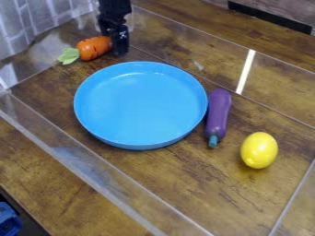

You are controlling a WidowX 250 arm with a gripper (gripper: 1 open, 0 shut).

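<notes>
My black gripper (113,39) is at the top of the camera view, low beside an orange toy carrot (94,48) with a pale green top, at its right end. Whether its fingers are open or shut on the carrot cannot be made out. A blue round plate (140,104) lies just in front, and a purple eggplant (218,116) lies to the right of the plate.
A yellow lemon (259,150) sits at the right on the wooden table (147,194). A clear barrier runs along the left. A blue object (7,219) shows at the lower left corner. The front of the table is free.
</notes>
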